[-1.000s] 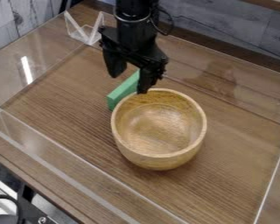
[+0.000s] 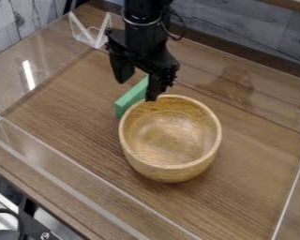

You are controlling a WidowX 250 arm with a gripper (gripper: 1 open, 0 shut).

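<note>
My black gripper (image 2: 142,80) hangs in the upper middle, open, its fingers above and around the upper part of a green block (image 2: 127,105). The block lies slanted just left of a round tan bowl (image 2: 169,157), partly hidden by the gripper. Whether the fingers touch the block I cannot tell. The bowl is empty.
The wooden table (image 2: 59,122) is clear on the left and at the lower right. Its back edge runs along the top right, and black cables lie at the lower left corner.
My gripper has stayed almost still. The green block and the bowl stay in place.
</note>
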